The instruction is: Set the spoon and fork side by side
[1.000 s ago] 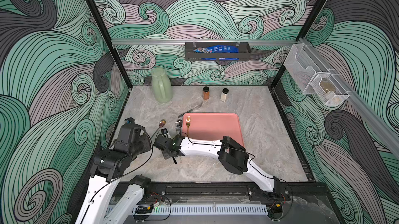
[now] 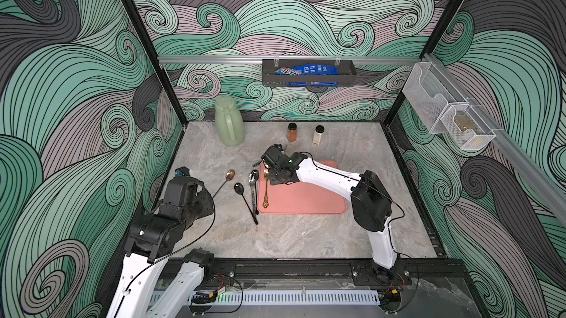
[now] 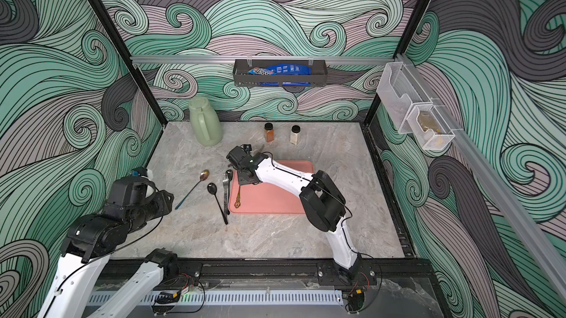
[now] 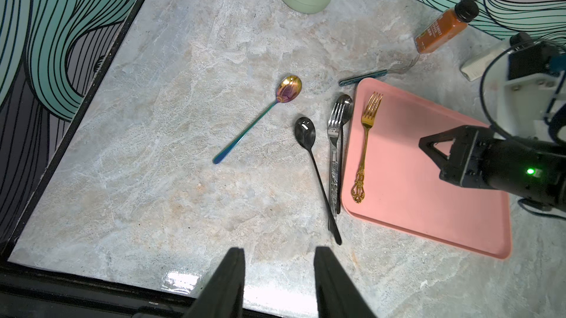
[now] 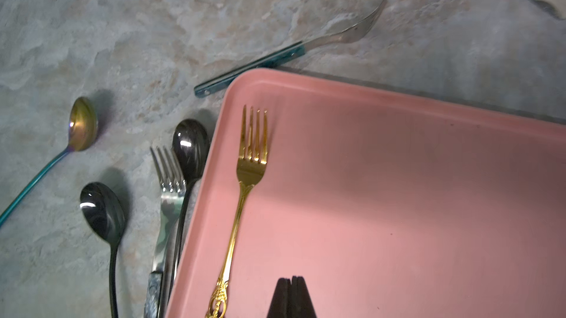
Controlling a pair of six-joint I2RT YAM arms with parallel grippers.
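Note:
A gold fork [image 5: 250, 173] lies on the left part of the pink tray [image 5: 442, 212]. Just left of the tray, a silver fork [image 5: 172, 191] and a dark spoon [image 5: 190, 147] lie side by side. Another black spoon [image 5: 103, 214] lies further left, as does a rainbow spoon [image 5: 82, 123] with blue handle. A teal-handled fork [image 5: 277, 58] lies behind the tray. My right gripper is shut above the tray, right of the gold fork, with nothing visible between its fingers. My left gripper stands open over the table's left side, empty.
A green pitcher [image 2: 230, 120] stands at the back left, with two spice jars [image 2: 291, 132] [image 3: 294, 135] behind the tray. Open tabletop lies at the left and front. Wire baskets [image 2: 448, 111] hang at the right.
My right arm has moved back and rightward, from over the black spoons and silver fork to over the tray. The left arm looks still.

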